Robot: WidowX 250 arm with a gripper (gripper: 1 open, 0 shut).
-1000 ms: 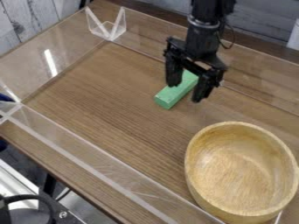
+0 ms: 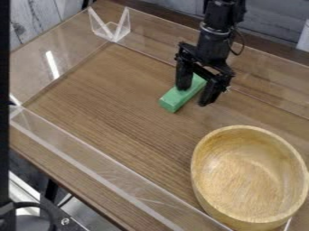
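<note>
My black gripper (image 2: 203, 72) hangs from the top of the view over a green block (image 2: 176, 97) lying on the wooden table (image 2: 97, 126). Its dark fingers reach down around the block's upper right part. Whether they touch it or are shut on it I cannot tell.
A large tan bowl (image 2: 244, 177) stands at the lower right. A clear plastic piece (image 2: 108, 25) is near the upper left. Black cables lie at the lower left corner. The middle and left of the table are otherwise clear.
The gripper has shifted slightly to the right since a second ago. The block and bowl look unmoved.
</note>
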